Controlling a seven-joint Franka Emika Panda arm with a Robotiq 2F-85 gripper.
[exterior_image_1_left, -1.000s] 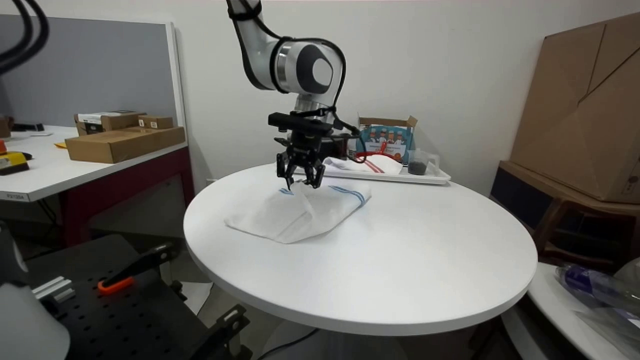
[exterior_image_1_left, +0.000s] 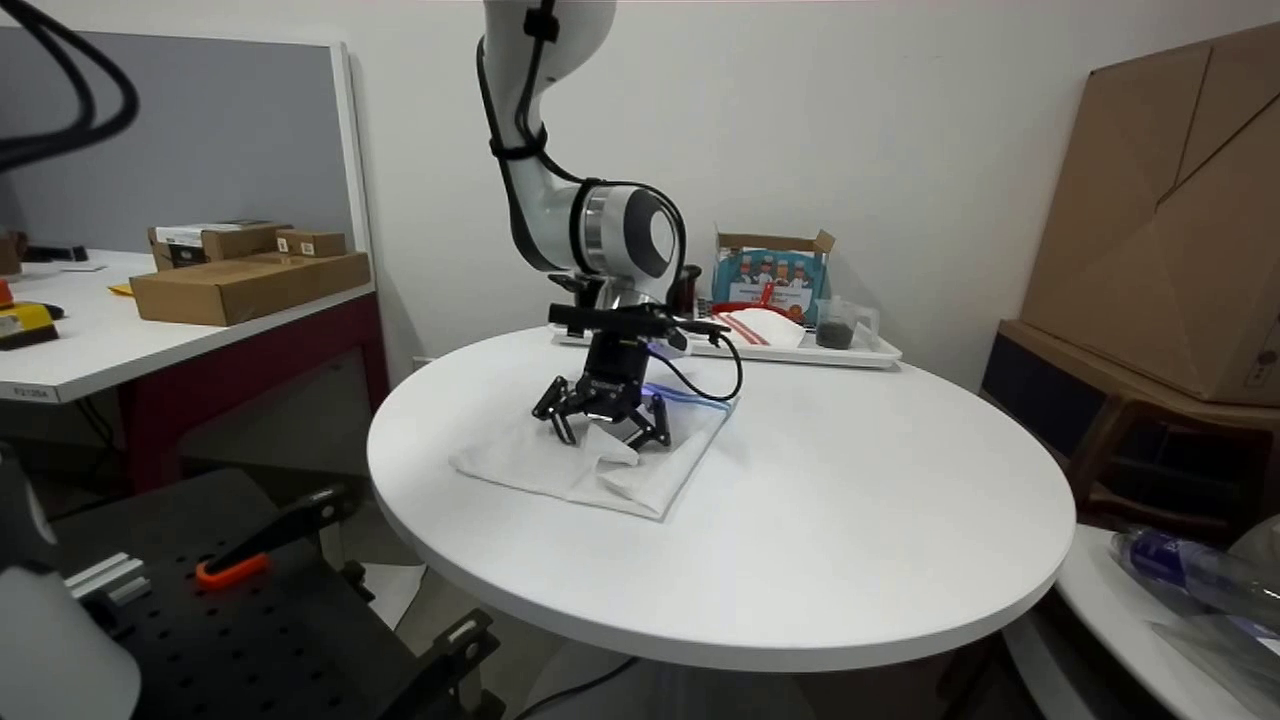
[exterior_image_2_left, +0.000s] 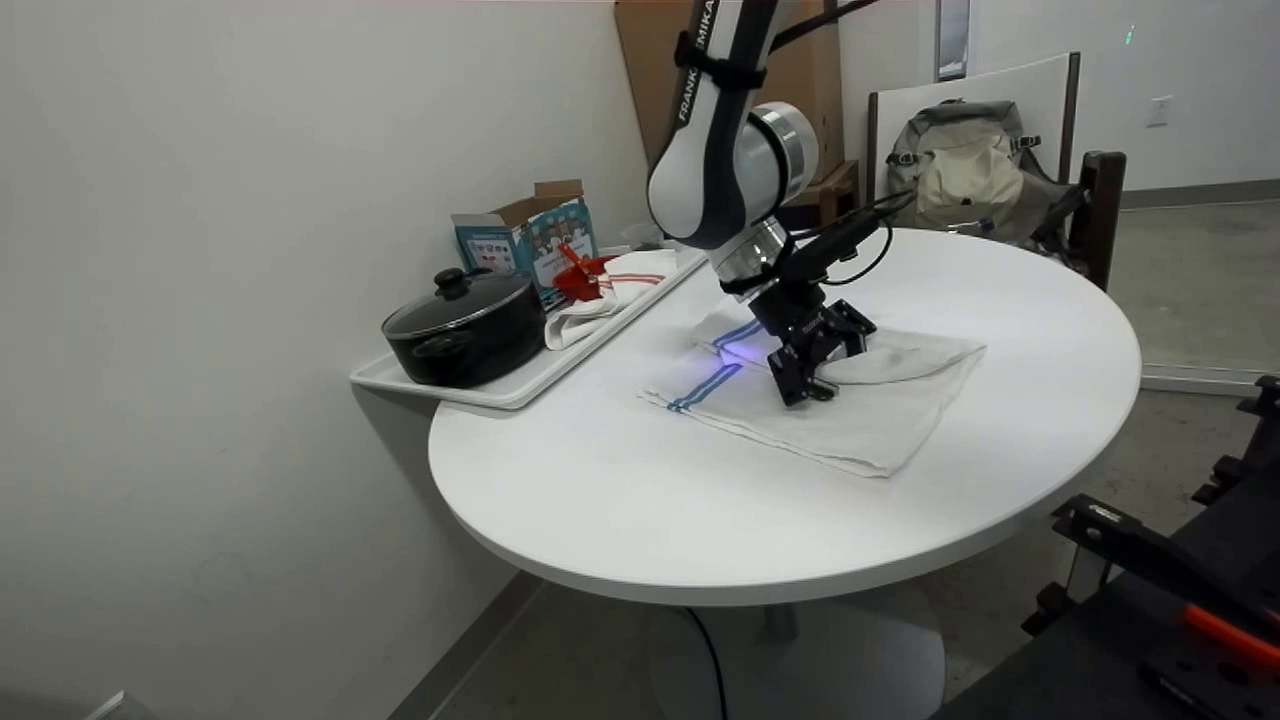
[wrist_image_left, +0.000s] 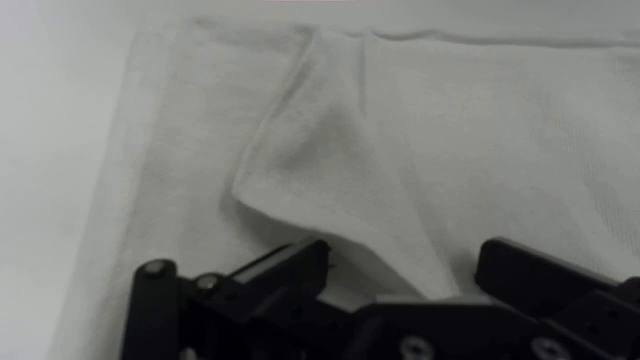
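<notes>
A white cloth with blue stripes at one end (exterior_image_1_left: 528, 468) lies on the round white table (exterior_image_1_left: 864, 516), folded over and wrinkled. Low over it, my gripper (exterior_image_1_left: 609, 437) points down with its fingers spread apart. In the wrist view the fingertips of the gripper sit wide on either side of a raised fold in the cloth (wrist_image_left: 336, 180); neither finger pinches it visibly. From the other side, exterior view 2 has the gripper (exterior_image_2_left: 825, 364) at the middle of the cloth (exterior_image_2_left: 864, 426), close to its surface. Fingertip contact is hard to make out.
Along the wall, a white tray (exterior_image_2_left: 528, 386) carries a black lidded pot (exterior_image_2_left: 465, 330), a box (exterior_image_2_left: 554, 250), a red item (exterior_image_2_left: 579, 280) and another white cloth (exterior_image_2_left: 600, 310). The table's right side in exterior view 1 is bare.
My gripper has come down and toward the front of the table, and its fingers have spread. The cloth's raised part has dropped, and its front corner lies flatter and further forward.
</notes>
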